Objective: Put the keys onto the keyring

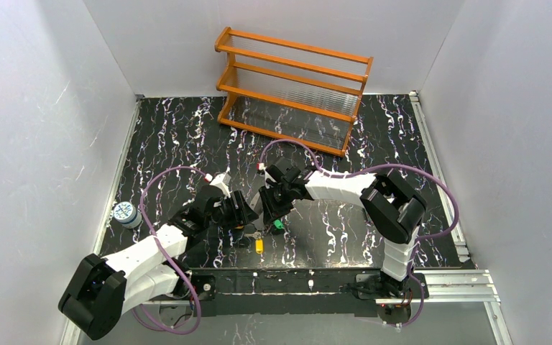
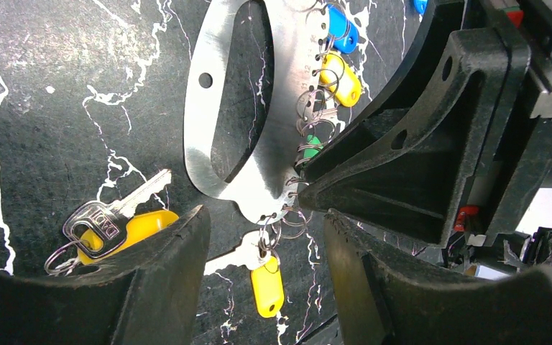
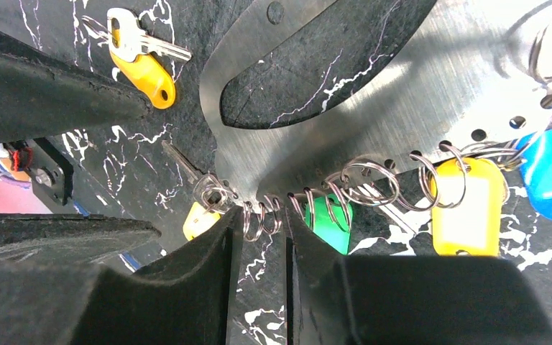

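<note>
The keyring is a flat metal plate [image 2: 285, 93] with a looped handle and rings along its holed edge. Blue, yellow and green [image 3: 333, 226] tags hang there, with a key and yellow tag [image 2: 267, 289] at the lower end. A separate key [image 2: 95, 231] with a yellow tag lies left of the plate. My left gripper is open, with wide-apart fingers near the plate's lower end. At the ringed edge, my right gripper stands narrowly open; small rings [image 3: 260, 217] show in its gap, whether gripped I cannot tell.
A wooden rack [image 1: 291, 90] stands at the back. To the far left sits a round white-lidded container [image 1: 126, 213]. Both grippers are close together over the plate; the right side of the dark marbled table is mostly clear.
</note>
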